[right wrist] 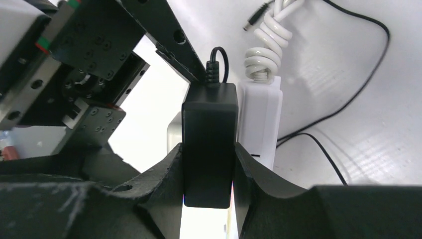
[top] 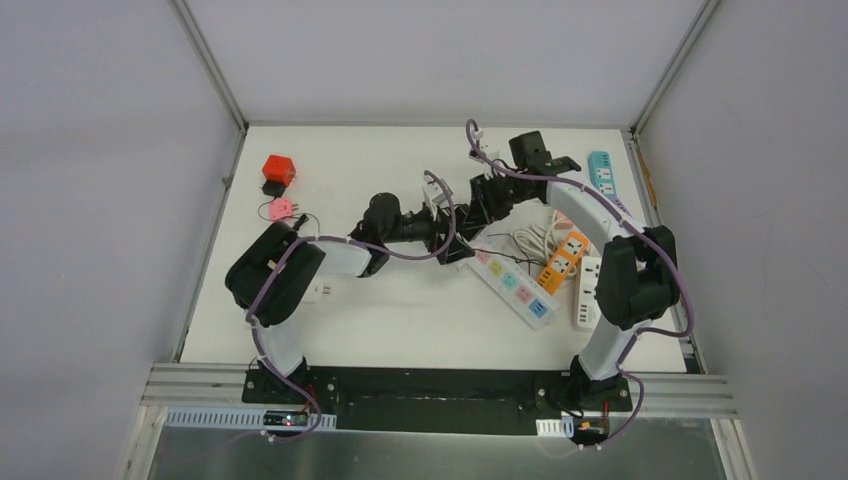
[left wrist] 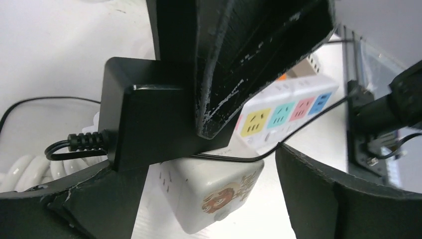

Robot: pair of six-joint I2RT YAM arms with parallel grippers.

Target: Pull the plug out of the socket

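Observation:
A black plug adapter with its cord is held by my right gripper, whose fingers meet its sides in the right wrist view. In the left wrist view the adapter hangs above a white cube adapter with a printed logo. My left gripper is open around that white cube, apparently not closed on it. The white power strip with coloured sockets lies below and to the right of both grippers, its white coiled cord beside them. The black plug's prongs are hidden.
An orange power strip, a white strip and a blue one crowd the right side. A red cube and pink plug lie at the left. The front middle of the table is clear.

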